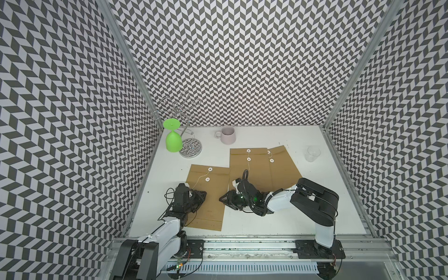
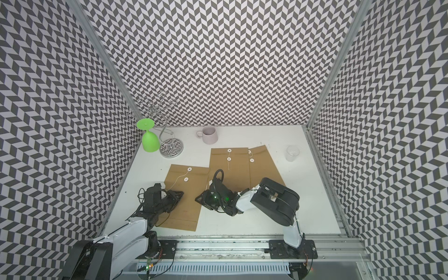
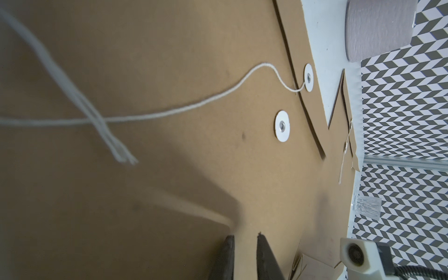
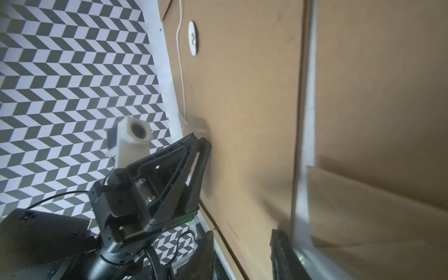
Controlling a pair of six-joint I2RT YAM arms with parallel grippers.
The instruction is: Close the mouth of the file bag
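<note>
The brown file bag (image 1: 211,210) lies front left, with two white buttons (image 3: 281,126) (image 3: 308,77) and a white string (image 3: 205,100) trailing loosely from the upper one across its face. My left gripper is low over the bag's left part; in the left wrist view a narrow gap shows between its fingers, and I cannot tell what, if anything, is between them. My right gripper is at the bag's right edge, beside the neighbouring bag, its fingertips apart in the right wrist view; what they may grip is hidden.
Two more file bags (image 1: 252,172) lie to the right, partly under my right arm. A mug (image 1: 227,136), green goblet (image 1: 173,142) and metal stand (image 1: 190,148) stand at the back; a clear cup (image 1: 312,154) is at the right.
</note>
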